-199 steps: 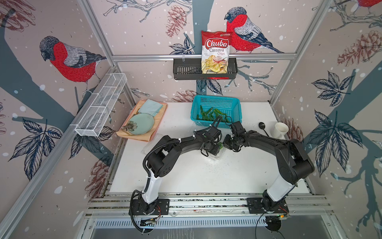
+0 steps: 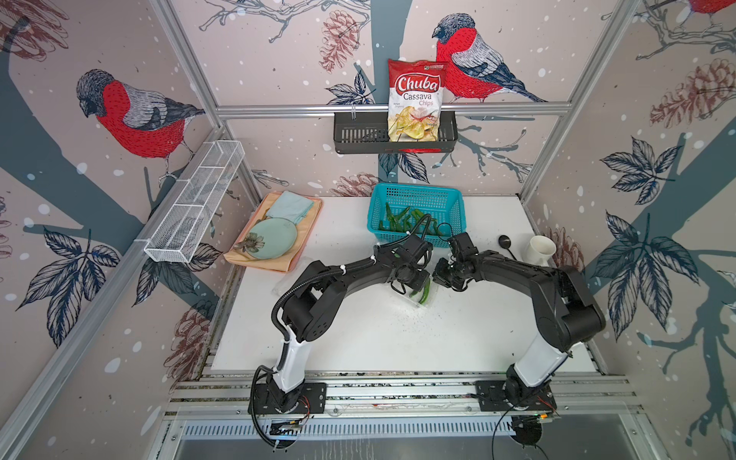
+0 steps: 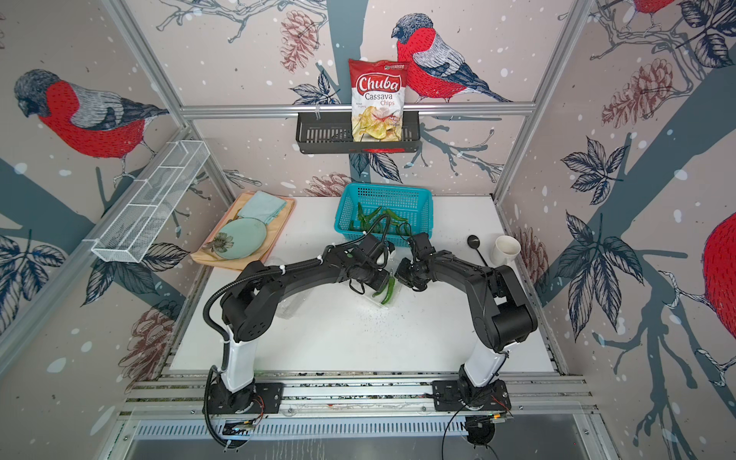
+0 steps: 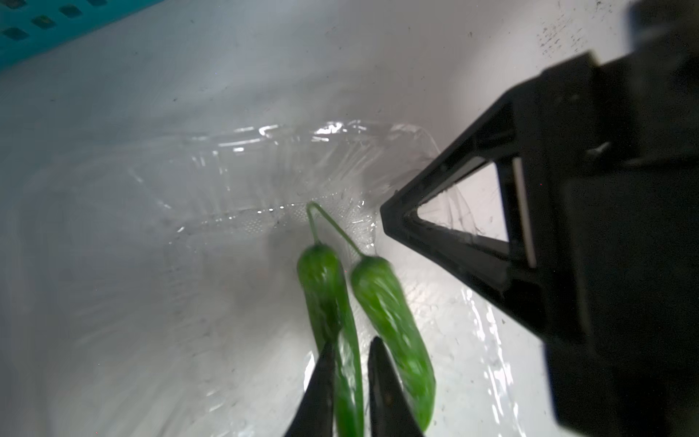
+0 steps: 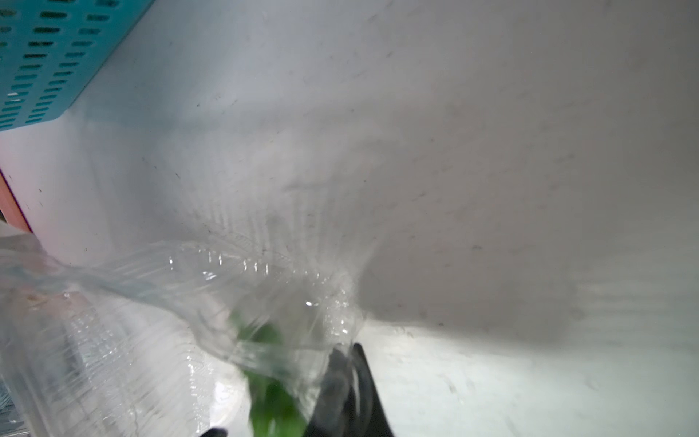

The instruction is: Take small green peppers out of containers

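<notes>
Two green peppers lie side by side in a clear plastic container; in the left wrist view, the left pepper (image 4: pixel 320 273) and the right pepper (image 4: pixel 393 320) touch or nearly touch at their stems. The container (image 4: pixel 240 138) stands at the table's centre, in front of the teal basket. Over the peppers' lower parts, my left gripper is shut, with its tips close together and no pepper visibly gripped. My right gripper is shut on the clear wall at the container's right corner. A blurred pepper (image 5: pixel 273 400) shows through the plastic there.
Just behind, the teal basket (image 2: pixel 450 201) holds several green peppers. Another clear container (image 3: pixel 289 303) lies left, partly under the left arm. A cutting board with a plate (image 2: pixel 272 239) stands back left; a ladle (image 2: pixel 504 241) and cup (image 2: pixel 539 249) stand right. The front table is clear.
My left gripper has shifted slightly over the container, and more of the peppers shows below it now. The right gripper has barely moved.
</notes>
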